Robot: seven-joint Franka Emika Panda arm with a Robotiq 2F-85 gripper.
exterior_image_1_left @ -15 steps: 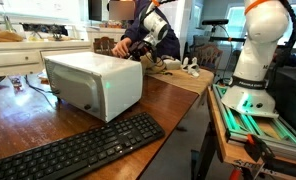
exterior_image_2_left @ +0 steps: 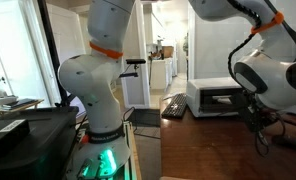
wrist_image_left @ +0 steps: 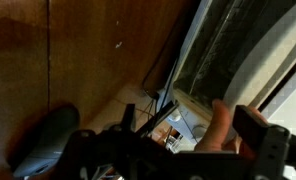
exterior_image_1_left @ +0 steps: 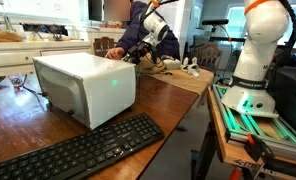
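Note:
A white boxy appliance (exterior_image_1_left: 91,85), like a toaster oven, stands on the wooden table (wrist_image_left: 78,50); in exterior view 2 the same appliance (exterior_image_2_left: 210,97) is partly behind my arm. My gripper (exterior_image_1_left: 138,52) is at its far side, low and close to it. In the wrist view its white edge and dark front pane (wrist_image_left: 226,50) lie just beyond the gripper. The dark fingers stand apart with a gap between them, so it looks open. Whether a finger touches the appliance I cannot tell. A skin-coloured shape (wrist_image_left: 218,128), apparently a person's hand, shows past the gap.
A black keyboard (exterior_image_1_left: 76,150) lies along the table edge beside the appliance. A person in dark clothes (exterior_image_1_left: 166,45) is behind my arm. In exterior view 2 my arm's own base (exterior_image_2_left: 98,105) stands at the left. The table in front of the appliance is mostly bare.
The person's hand behind it moved too. My gripper stays about where it was.

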